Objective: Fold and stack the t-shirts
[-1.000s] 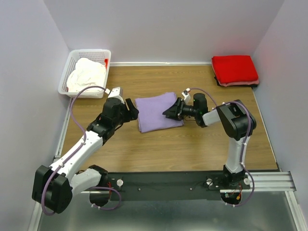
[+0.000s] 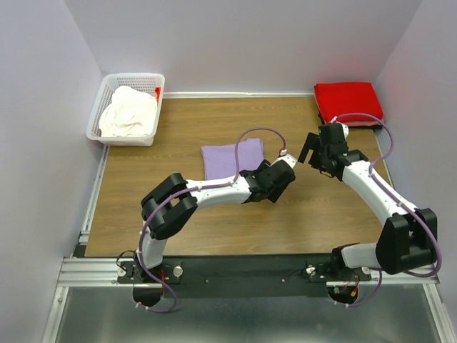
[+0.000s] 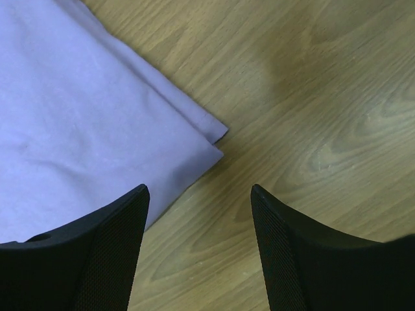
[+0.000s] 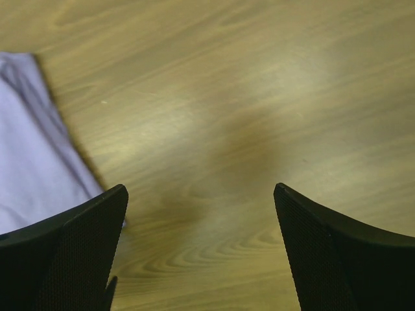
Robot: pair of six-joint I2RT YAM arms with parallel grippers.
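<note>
A lavender shirt (image 2: 223, 161), folded to a rough rectangle, lies on the table, its near side covered by my left arm in the top view. My left gripper (image 2: 282, 194) hangs over the shirt's near right corner. In the left wrist view that folded corner (image 3: 188, 146) shows just ahead of the open fingers (image 3: 113, 249), with nothing gripped. My right gripper (image 2: 305, 146) stands open to the right of the shirt, over bare wood. The right wrist view has the shirt's edge (image 4: 39, 162) at its left. At the back right sits a stack of folded shirts, red on top (image 2: 350, 101).
A white basket (image 2: 91, 120) with crumpled white cloth (image 2: 128, 113) inside stands at the back left. Bare table (image 2: 164, 128) lies left of the shirt and along the front. Walls close in on both sides.
The left arm has swung right, from the shirt's left side to its near right corner. The right gripper has moved off the shirt, to the right. The shirt looks unmoved.
</note>
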